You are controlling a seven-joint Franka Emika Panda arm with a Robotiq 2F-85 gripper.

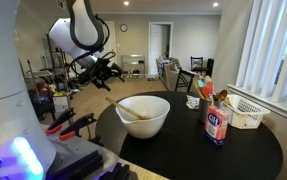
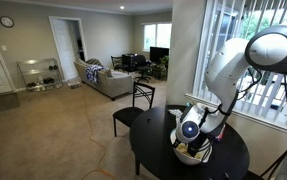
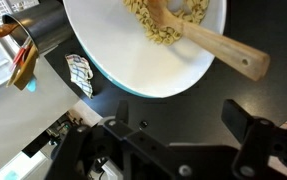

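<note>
A large white bowl (image 1: pixel 151 123) stands on the dark round table, with a wooden spoon (image 1: pixel 126 109) leaning over its rim. The wrist view shows light brown bits of food (image 3: pixel 158 30) inside the bowl (image 3: pixel 133 70); the spoon's handle (image 3: pixel 223 48) sticks out over the edge. Above the bowl and to its left in exterior view 1 hangs my gripper (image 1: pixel 117 72), apart from bowl and spoon. In the wrist view my gripper is open, its fingers wide apart with only bare tabletop showing between them.
Right of the bowl stand a red and white container (image 1: pixel 216 123) and a dark utensil holder (image 1: pixel 207 108) with several tools. A white basket (image 1: pixel 245 114) sits by the window. A patterned cloth (image 3: pixel 80 72) lies near the bowl. The table's front right is clear.
</note>
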